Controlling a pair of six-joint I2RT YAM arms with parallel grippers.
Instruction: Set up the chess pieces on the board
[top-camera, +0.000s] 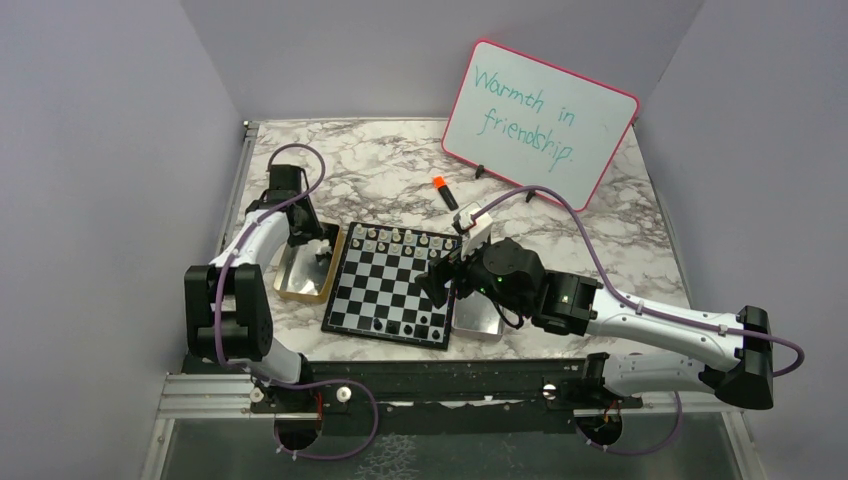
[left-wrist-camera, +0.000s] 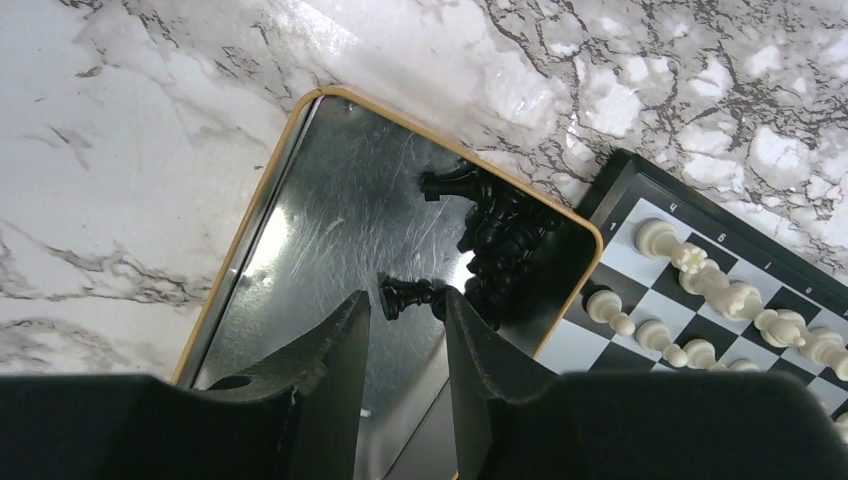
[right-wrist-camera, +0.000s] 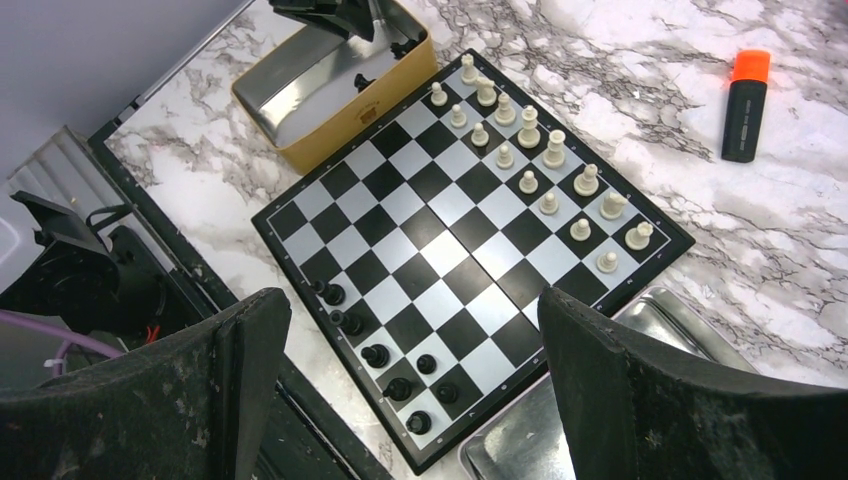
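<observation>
My left gripper hangs over the tan-rimmed box left of the board, its fingers apart with nothing held. In the left wrist view a black piece lies just beyond its fingertips, and several more are bunched at the box's far side. The chessboard carries white pieces in two rows along its far side and several black pieces at one near corner. My right gripper is over the board's right side, open and empty.
A metal tray sits right of the board. An orange-capped marker lies behind the board, and a whiteboard stands at the back right. The marble table is clear at back left.
</observation>
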